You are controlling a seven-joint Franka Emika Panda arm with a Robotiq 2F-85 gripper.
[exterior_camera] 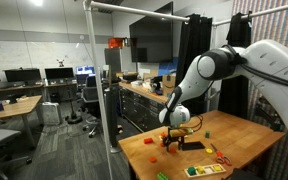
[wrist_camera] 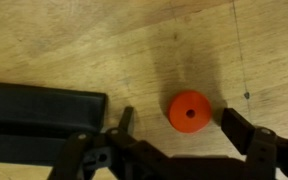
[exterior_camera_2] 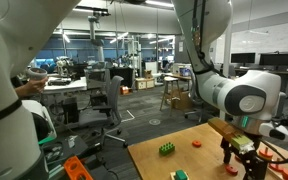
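Note:
A round red disc with a small dark centre (wrist_camera: 190, 111) lies flat on the wooden table in the wrist view. My gripper is over it, with the disc in the gap between the two fingers. The right finger (wrist_camera: 236, 126) is close beside the disc, and a wider space separates it from the left finger. The fingers stand part open and do not grip the disc. In exterior view 2 the red disc (exterior_camera_2: 231, 170) shows on the table by the gripper.
A black flat object (wrist_camera: 44, 118) lies left of the fingers. Green blocks (exterior_camera_2: 166, 148) and a small red piece (exterior_camera_2: 196, 143) rest elsewhere on the table. A yellow-edged item (exterior_camera: 206, 170) is near the table's front edge, with scissors-like red handles (exterior_camera: 221, 157) nearby.

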